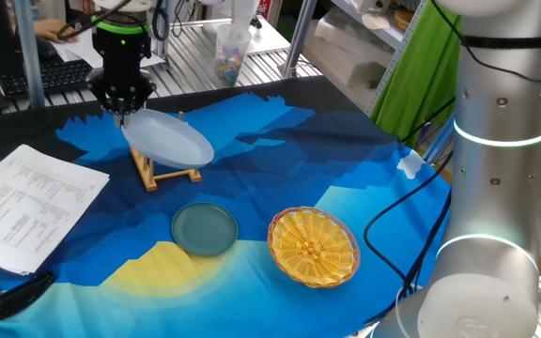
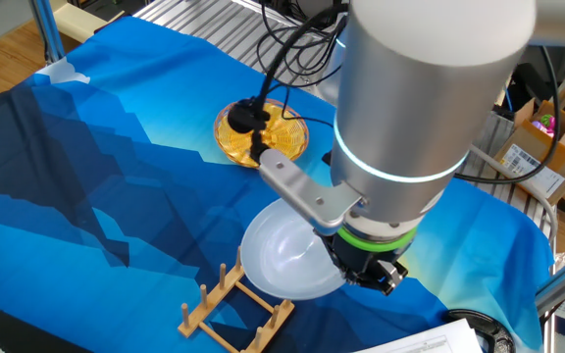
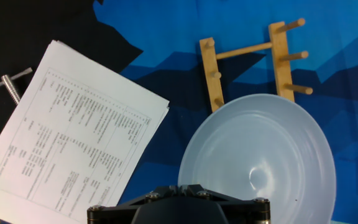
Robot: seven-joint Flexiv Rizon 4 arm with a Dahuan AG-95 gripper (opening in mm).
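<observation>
A pale blue-grey plate (image 1: 168, 139) hangs tilted in the air at the back left, above a wooden dish rack (image 1: 148, 173). My gripper (image 1: 121, 120) is shut on its left rim in exterior view 1. In the wrist view the plate (image 3: 260, 155) spreads to the right of the gripper and covers the near part of the rack (image 3: 281, 59). The fingertips are dark and small there, so their contact with the rim is hard to see. Exterior view 2 shows the plate (image 2: 287, 255) beside the rack's pegs (image 2: 204, 294), partly behind the arm.
A dark green plate (image 1: 205, 229) lies flat on the blue cloth, with a yellow wicker basket (image 1: 314, 247) to its right. Printed papers (image 1: 34, 207) and a black clamp (image 1: 7, 296) occupy the left side. Clear cloth lies right of the rack.
</observation>
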